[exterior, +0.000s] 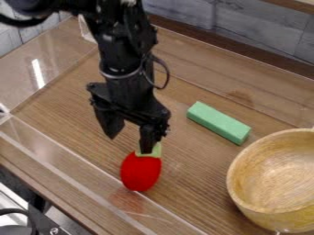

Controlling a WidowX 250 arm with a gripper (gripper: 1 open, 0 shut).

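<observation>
My black gripper (pixel 128 124) hangs in the camera view's centre, fingers pointing down and apart, open. Just below and in front of it a red object with a green top, like a strawberry (pixel 140 173), lies on the wooden table. The green top sits partly behind or beside the right finger; whether they touch I cannot tell.
A green block (pixel 218 122) lies to the right. A large yellow bowl (pixel 273 184) sits at the lower right. The wooden table (pixel 61 119) is clear on the left and at the back.
</observation>
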